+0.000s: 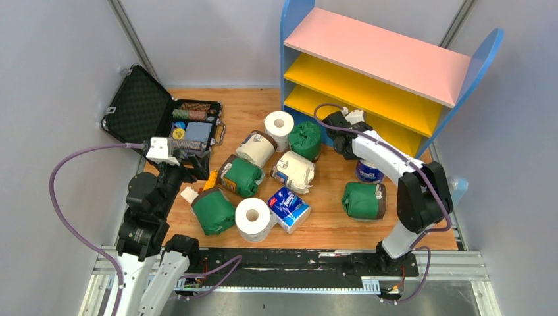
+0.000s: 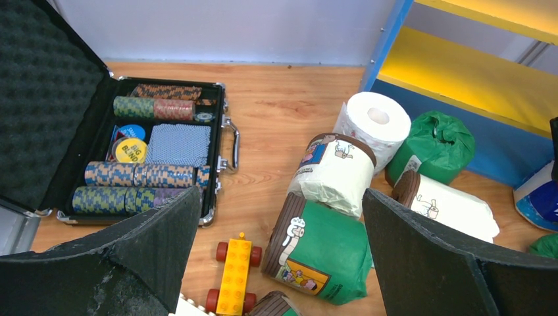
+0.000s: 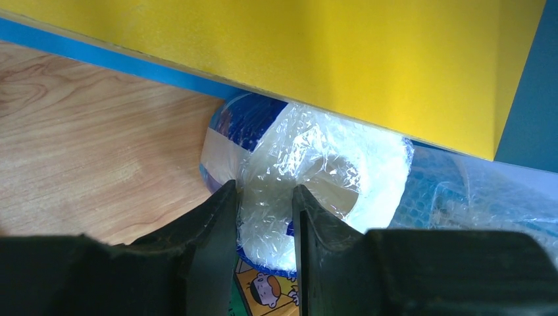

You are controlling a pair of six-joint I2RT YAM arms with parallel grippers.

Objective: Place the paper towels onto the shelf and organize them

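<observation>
A blue-and-white wrapped paper towel roll lies at the shelf's front, with my right gripper part open against its plastic; whether it grips cannot be told. The shelf has pink top and yellow boards, none visibly holding rolls. Green, cream and white rolls cover the middle floor, among them a green one, a white one and a blue Kleenex pack. My left gripper stands open above the rolls at left, nothing between its fingers.
An open black case of poker chips sits at back left. A yellow toy car lies below the left gripper. Clear wood shows between case and shelf.
</observation>
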